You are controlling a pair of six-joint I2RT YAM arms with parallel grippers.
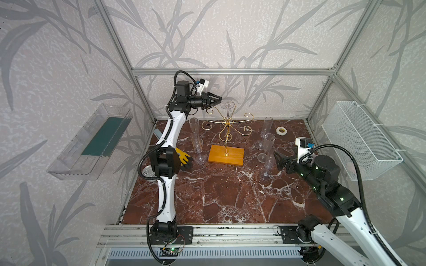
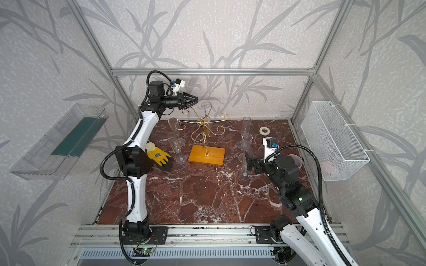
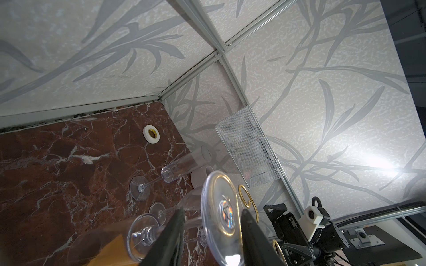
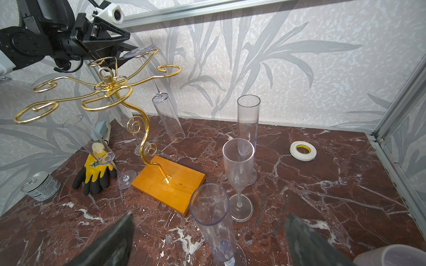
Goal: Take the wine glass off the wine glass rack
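Observation:
A gold wire rack (image 4: pixel 144 119) stands on a wooden base (image 2: pixel 206 154). A clear glass hangs upside down from its back, its foot (image 3: pixel 221 208) up among the loops, its bowl (image 4: pixel 168 115) below. My left gripper (image 1: pixel 218 99) is high at the back of the rack, at that foot; in the left wrist view its fingers are on either side of the foot, part open. My right gripper (image 2: pixel 251 161) stands open and low at the right, near the standing glasses (image 4: pixel 238 173), with nothing seen between its fingers.
More glasses stand left of the base, beside yellow-black gloves (image 2: pixel 157 155) and a can (image 4: pixel 40 186). A tape roll (image 4: pixel 302 150) and a cup (image 4: pixel 386 257) lie or stand at the right. Wire basket (image 2: pixel 337 137) and clear bin (image 1: pixel 97 141) flank the table. The front middle is clear.

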